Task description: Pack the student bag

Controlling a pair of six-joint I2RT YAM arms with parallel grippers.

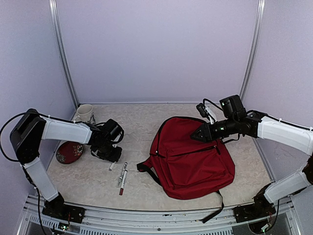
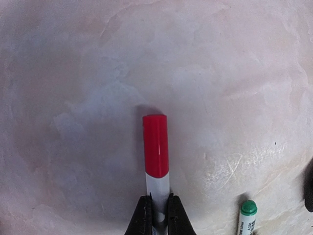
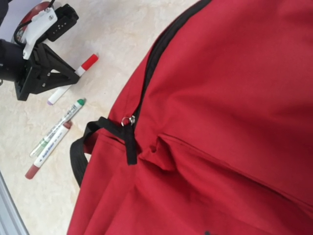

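My left gripper is down on the table, shut on the white red-capped marker, also seen beside it in the right wrist view (image 3: 89, 61). A green-capped pen (image 3: 61, 123) and a brown-capped marker (image 3: 49, 149) lie nearby, between that gripper and the bag. The red backpack (image 1: 193, 171) lies on the right half of the table with its straps out. My right gripper (image 1: 198, 134) hangs over the bag's upper part; its fingers are barely visible, so its opening is unclear.
A red patterned plate (image 1: 69, 153) lies at the left, and a white mug (image 1: 85, 110) stands at the back left, partly behind the left arm. The middle back of the table (image 1: 142, 117) is clear.
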